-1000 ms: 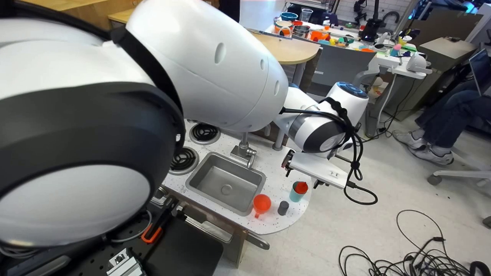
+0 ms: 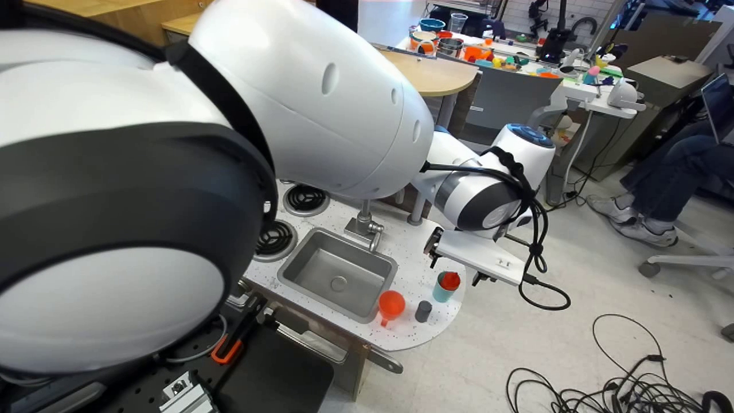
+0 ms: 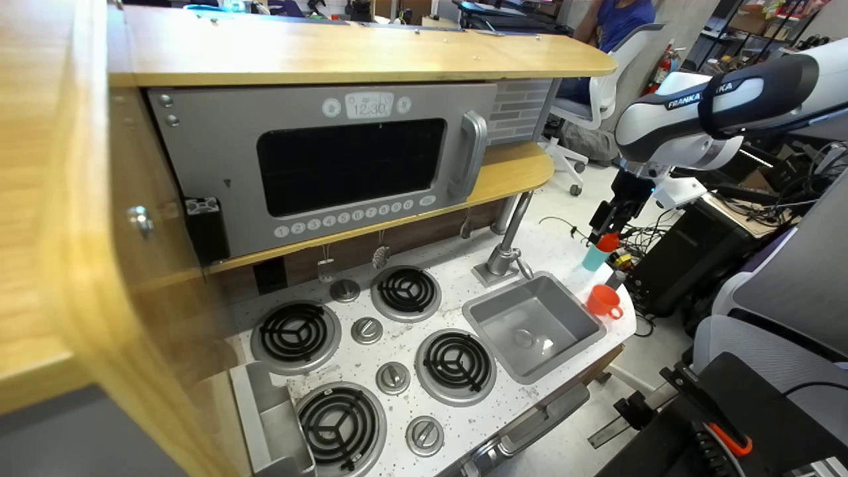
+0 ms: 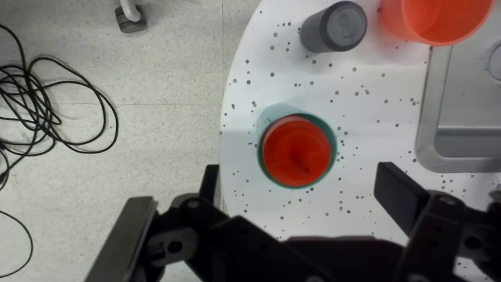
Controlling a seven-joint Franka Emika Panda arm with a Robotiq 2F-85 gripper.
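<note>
On the rounded end of the counter stands a teal cup (image 4: 274,112) with a red object (image 4: 296,150) inside it. My gripper is open, its black fingers (image 4: 398,195) spread wide with only air between them. In the wrist view the cup shows just ahead of the gap between the fingertips. Exterior view 1 has the gripper (image 2: 457,265) above and beside the teal cup (image 2: 442,292). An orange mug (image 3: 604,302) and a small dark grey cylinder (image 4: 336,28) share this end of the counter.
A grey sink (image 3: 532,326) lies beside the cups, with a faucet (image 3: 502,258) behind it. Stove burners (image 3: 457,366) take up the counter further off. The counter's curved edge (image 4: 225,112) drops to the floor near the teal cup.
The gripper and wrist have shifted slightly right and a little down in exterior view 1. The cups, mug and cylinder stand where they were.
</note>
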